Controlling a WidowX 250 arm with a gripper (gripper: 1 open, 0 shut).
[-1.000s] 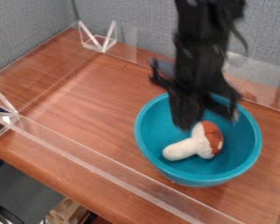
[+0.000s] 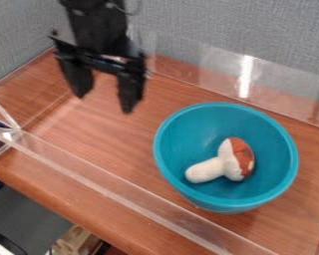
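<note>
A teal bowl [image 2: 175, 139] stands on the wooden surface at the right. Inside it lies a toy mushroom [image 2: 222, 162] with a white stem and an orange-brown and white cap. My black gripper [image 2: 105, 92] is at the upper left, above the wood and apart from the bowl. Its two fingers are spread open, with nothing seen between them.
Bare wood [image 2: 96, 139] fills the middle and left. Clear low walls edge the workspace at front and back, with a grey textured wall behind. A dark gap with some clutter lies beyond the front edge at lower left.
My gripper has moved left, from above the bowl across to the upper left. The bowl and mushroom look unchanged.
</note>
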